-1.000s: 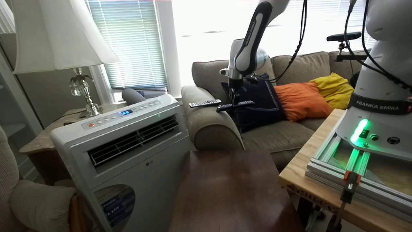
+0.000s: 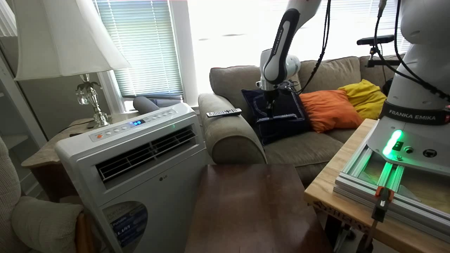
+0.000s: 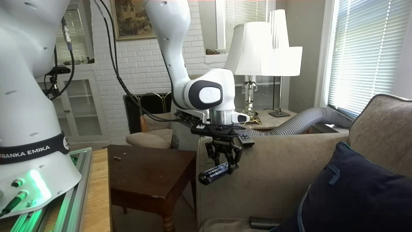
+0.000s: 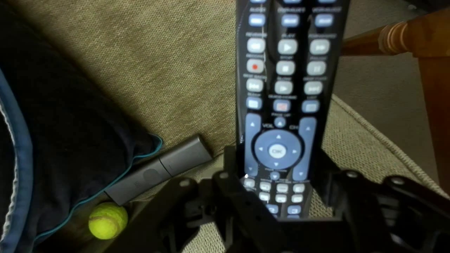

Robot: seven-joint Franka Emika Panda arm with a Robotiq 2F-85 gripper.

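Note:
A long black remote (image 4: 278, 126) with blue and white buttons is held by my gripper (image 3: 224, 164), its fingers shut around the lower part. In the second exterior view this remote (image 3: 214, 172) hangs in the air, slightly tilted, in front of the sofa arm. The first exterior view has the remote (image 2: 277, 118) before the dark blue pillow (image 2: 278, 105). A second remote (image 2: 223, 112) lies on top of the sofa's left arm (image 2: 230, 130). Below in the wrist view, a dark grey stick-shaped object (image 4: 160, 169) lies on the seat, partly by the pillow.
A tennis ball (image 4: 108, 220) rests near the pillow's edge on the sofa. Orange (image 2: 331, 110) and yellow (image 2: 365, 97) pillows sit farther along. A bare brown table (image 2: 257, 206) and a white air conditioner (image 2: 139, 168) stand before the sofa arm.
My gripper has moved right in the first exterior view, carrying the black remote away from the sofa arm and over the seat. The remote on the arm has not moved.

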